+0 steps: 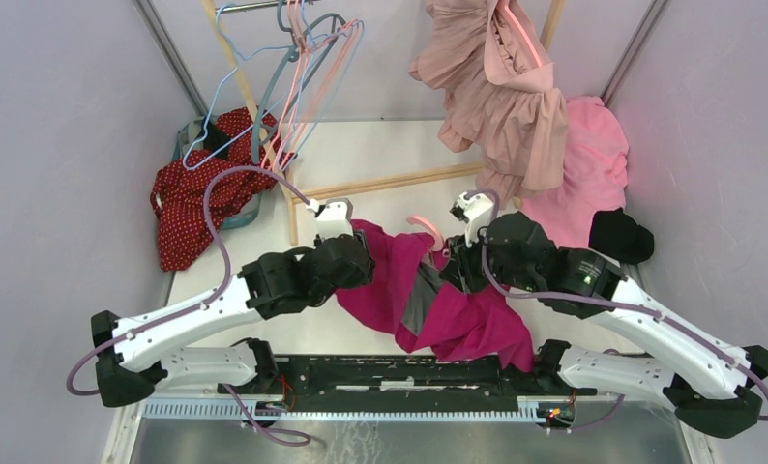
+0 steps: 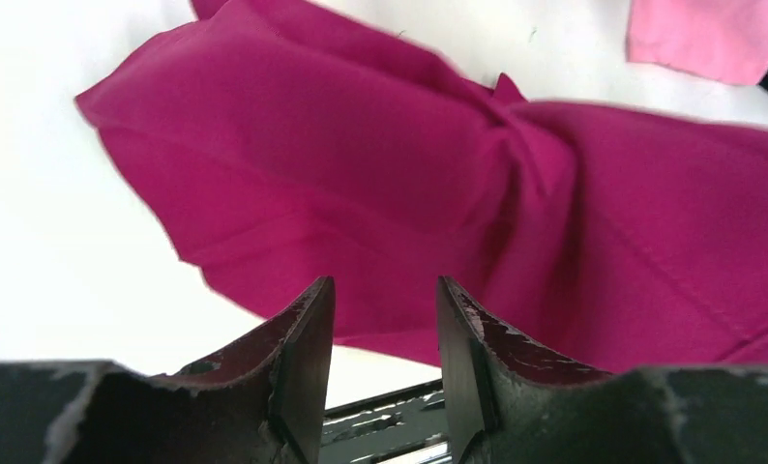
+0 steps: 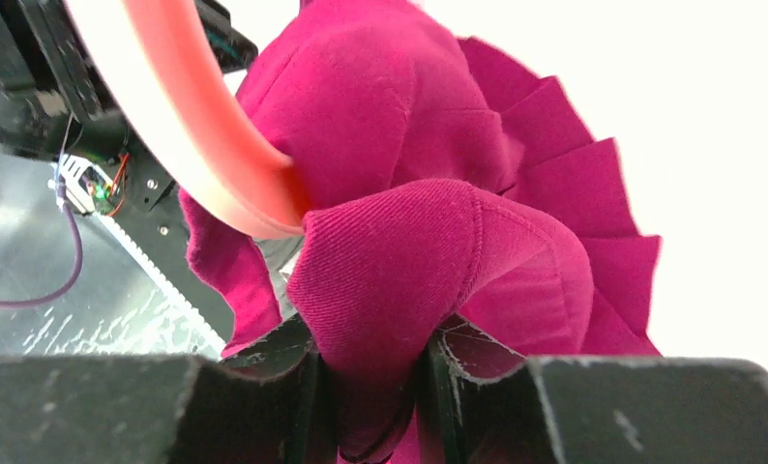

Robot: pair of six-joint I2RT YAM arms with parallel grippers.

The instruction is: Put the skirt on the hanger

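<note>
The magenta skirt [image 1: 385,290] hangs crumpled above the table between my two arms, a grey patch [image 1: 421,300] showing at its middle. A pink hanger's curved hook [image 1: 427,226] sticks out at the skirt's top; in the right wrist view the pink hanger [image 3: 182,121] runs down into the cloth. My right gripper is shut on a thick fold of the skirt [image 3: 399,261]. In the left wrist view my left gripper stands open with its fingers apart, and the skirt [image 2: 332,184] lies beyond them. The hanger's body is hidden by fabric.
Empty hangers [image 1: 308,77] hang from the rack at the back left. A beige dress [image 1: 501,116] hangs at the right. Red dotted cloth [image 1: 201,208] lies far left; pink cloth [image 1: 583,164] and a black item [image 1: 620,236] lie far right.
</note>
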